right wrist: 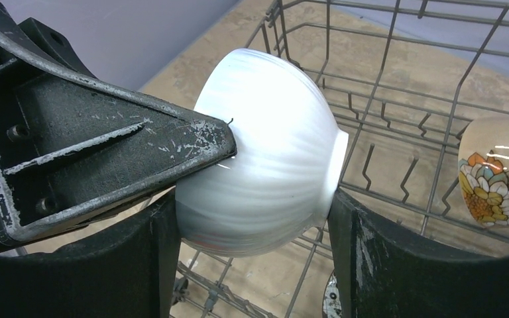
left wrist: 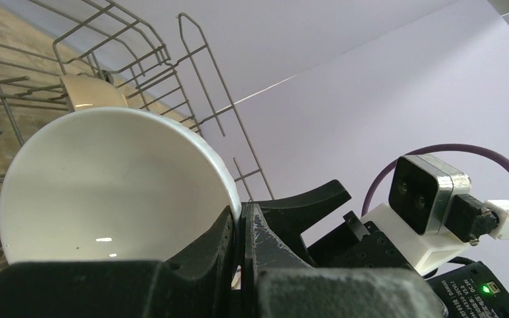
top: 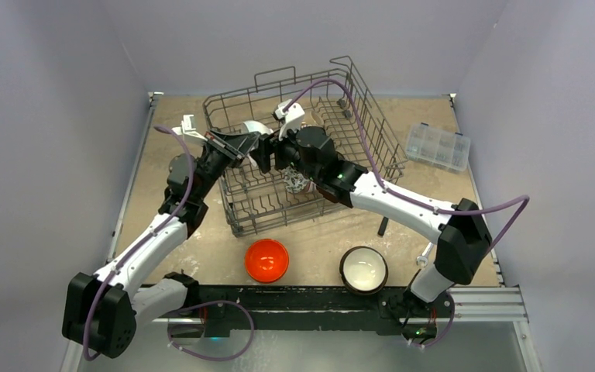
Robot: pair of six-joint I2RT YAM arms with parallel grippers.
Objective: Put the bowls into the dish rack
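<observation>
A white bowl (top: 252,128) is held over the dish rack (top: 244,190), tilted on its side. In the left wrist view, my left gripper is shut on its rim (left wrist: 116,112). In the right wrist view, my right gripper is part open, its fingers either side of the white bowl's ribbed outside (right wrist: 265,159); whether both touch it is unclear. A flowered bowl (right wrist: 497,172) stands on its side in the rack. A red bowl (top: 266,260) and a dark-rimmed bowl (top: 363,270) lie on the table in front.
Both arms crowd together over the rack's middle. A clear plastic organiser box (top: 438,148) lies to the right, with a wrench (top: 424,253) nearer the front. Bare table shows at the left and between the front bowls.
</observation>
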